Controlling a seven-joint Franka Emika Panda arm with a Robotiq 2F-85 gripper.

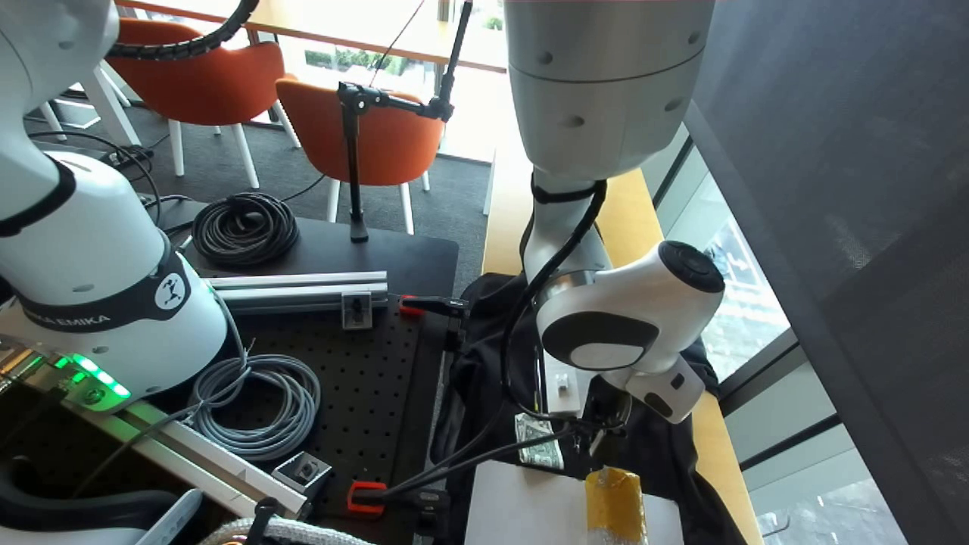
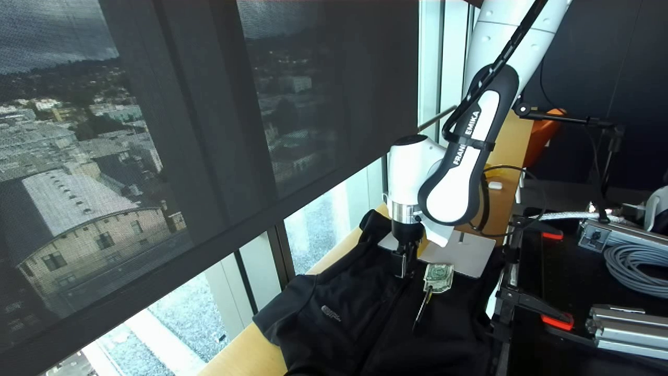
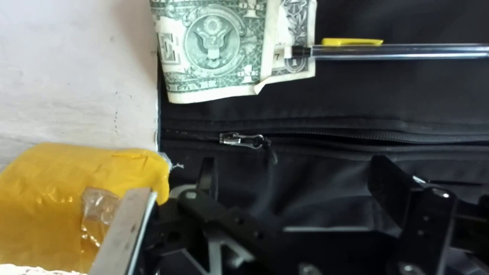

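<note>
My gripper is open over the black jacket (image 3: 389, 96), nothing between its fingers. In the wrist view the jacket's metal zipper pull (image 3: 243, 139) lies just beyond the fingertips, toward the left one. A folded dollar bill (image 3: 211, 50) rests partly on the jacket, beside the white board. The clear pen (image 3: 403, 51) has its dark end over the bill and a yellow clip. From exterior view 2, the gripper (image 2: 402, 266) hangs low over the cloth, left of the bill (image 2: 439, 276); whether it touches the cloth I cannot tell.
A yellow-taped bundle (image 3: 87, 197) sits on the white board (image 3: 82, 78), close to my left finger. Beside the bench, a window (image 2: 325, 241) and shade (image 2: 206, 113) bound one side. Clamps with red pads (image 1: 366, 499) edge the black perforated table (image 1: 363, 400).
</note>
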